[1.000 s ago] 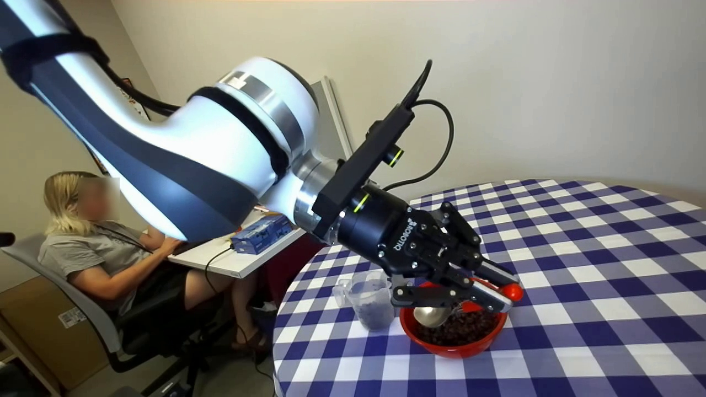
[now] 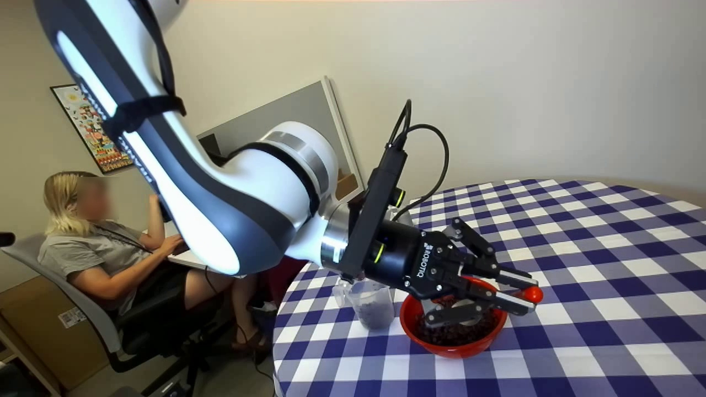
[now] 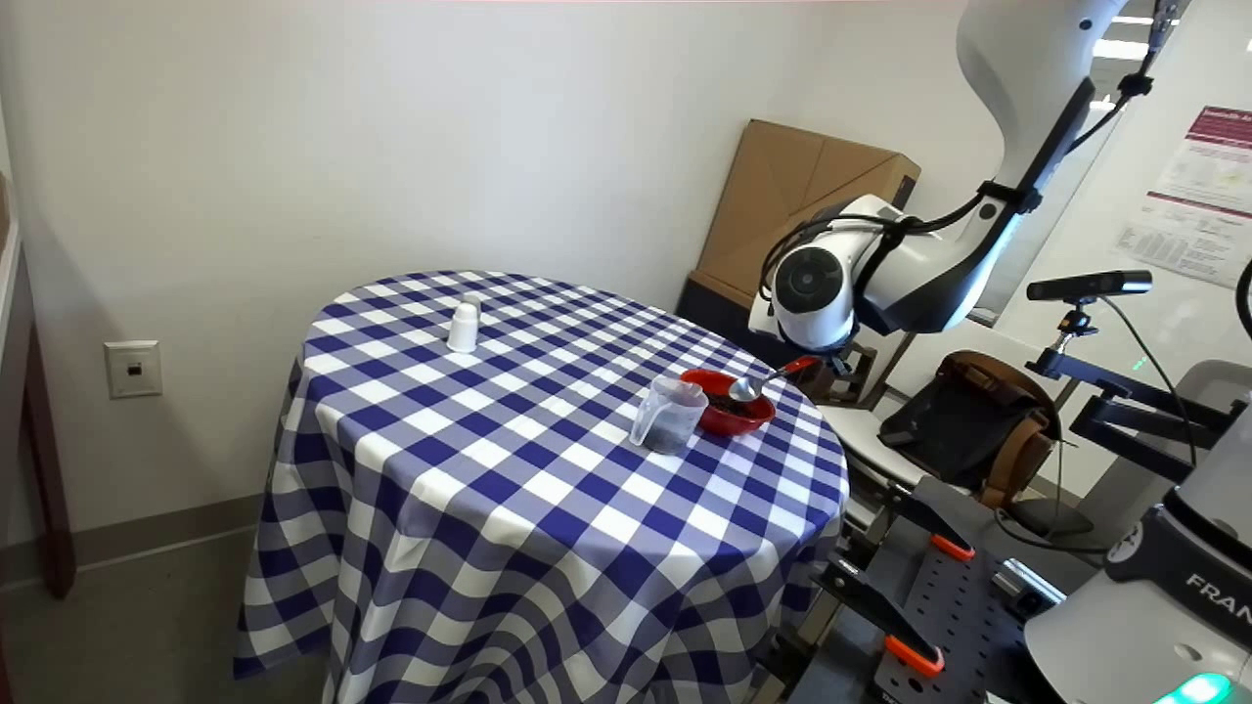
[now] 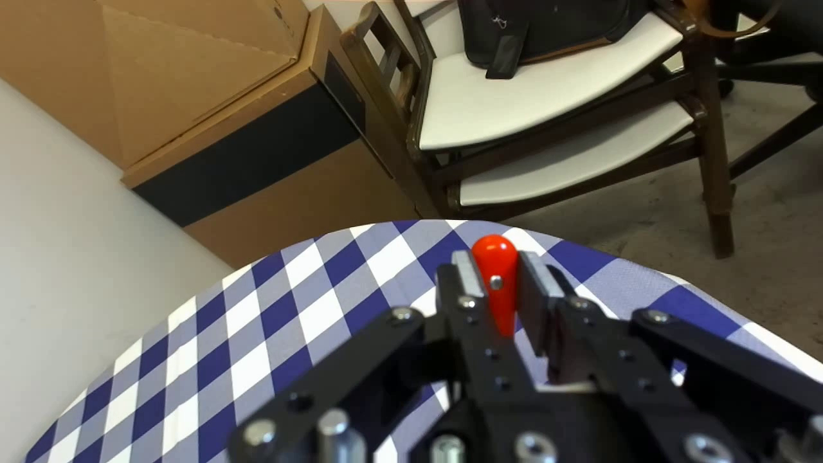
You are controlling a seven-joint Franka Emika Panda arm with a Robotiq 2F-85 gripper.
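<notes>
My gripper is shut on the red handle (image 4: 495,285) of a spoon, whose round end pokes out past the fingertips. In exterior view 2 the spoon's metal head (image 3: 745,389) shows at the red bowl (image 3: 741,424), its handle slanting up to the right. Dark bean-like pieces (image 2: 456,334) fill part of the red bowl (image 2: 456,352), which stands below the gripper (image 2: 526,293) in exterior view 1. Most of the spoon is hidden there behind the fingers. Beside the bowl stands a clear measuring cup (image 3: 671,417) with something dark in its bottom.
The checkered tablecloth (image 2: 595,264) is bare over a wide area. Far off on the table is a white shaker-like object (image 3: 465,327). A person (image 2: 99,245) sits to the left in exterior view 1. Stacked chairs (image 4: 555,100) stand beyond the table edge.
In exterior view 1 my gripper has moved slightly right and down, turning flatter, with the spoon still held. The spoon's head, plain to see before, is now mostly hidden. Bowl and cup stay put.
</notes>
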